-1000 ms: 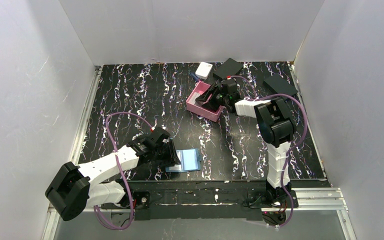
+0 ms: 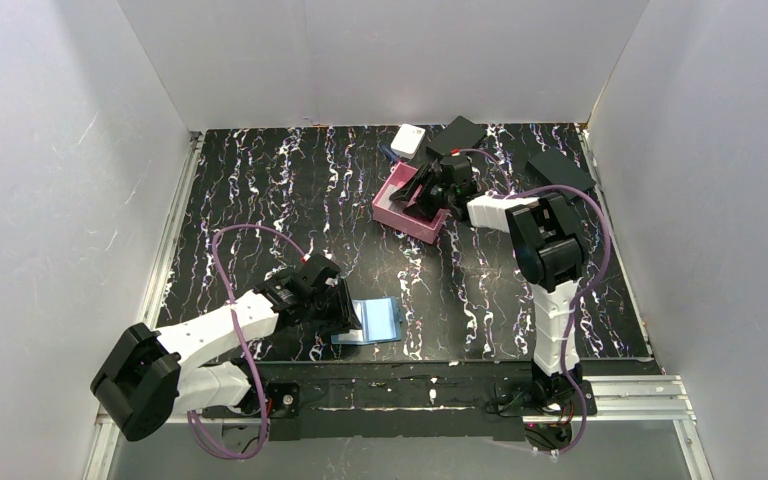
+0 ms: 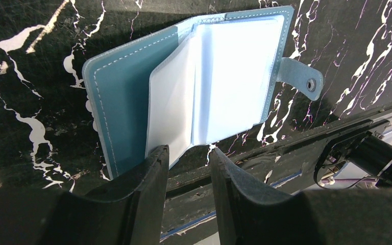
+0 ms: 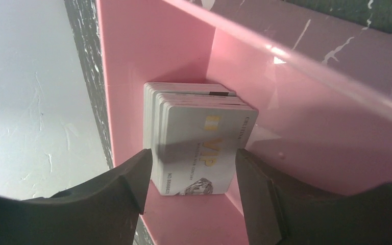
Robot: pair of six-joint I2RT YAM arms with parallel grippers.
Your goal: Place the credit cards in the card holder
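A stack of grey credit cards [image 4: 199, 148] leans inside the pink box [image 4: 132, 41], in the right wrist view; the front one reads "VIP". My right gripper is open over the box, one fingertip to each side of the stack's lower half. Spread flat at the table's front, the blue card holder [image 3: 125, 97] shows clear sleeves [image 3: 237, 71] and one raised white sleeve leaf [image 3: 173, 92]. My left gripper stands open at the holder's near edge. Its left fingertip overlaps the leaf's lower corner; contact cannot be told.
Behind the pink box lie a white box [image 2: 408, 140] and a black case [image 2: 457, 136]. Another black case [image 2: 560, 170] is at the far right. The table's left and middle are mostly clear. A strap [image 3: 301, 79] sticks out from the holder.
My right arm has shifted very slightly over the pink box. The left arm and the card holder have not visibly moved.
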